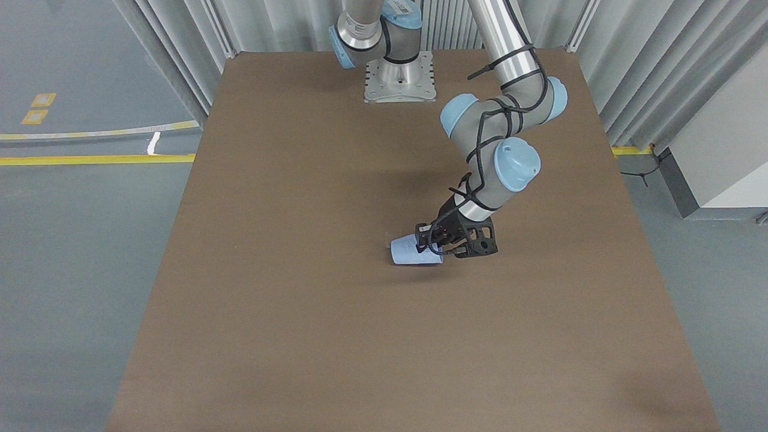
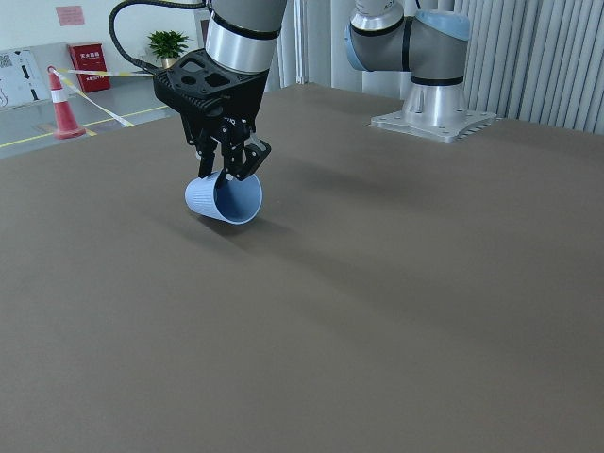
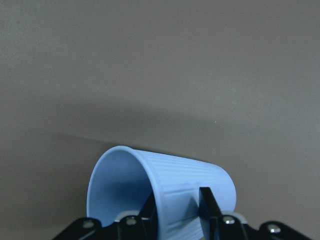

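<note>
A light blue ribbed plastic cup (image 1: 404, 251) lies on its side on the brown table (image 1: 324, 309), its open mouth toward the lower left in the wrist view. My black gripper is at the cup's mouth end, angled down from above: one finger reaches inside the mouth, the other is close to the outer wall, so the rim side of the cup (image 2: 198, 193) is between them. Whether the fingers press on the wall or stand slightly apart from it is hard to tell.
The base of my own arm (image 1: 399, 86) is bolted at the back of the table. The rest of the tabletop is bare and clear. A red-and-white cone (image 2: 65, 113) stands on the floor beyond it.
</note>
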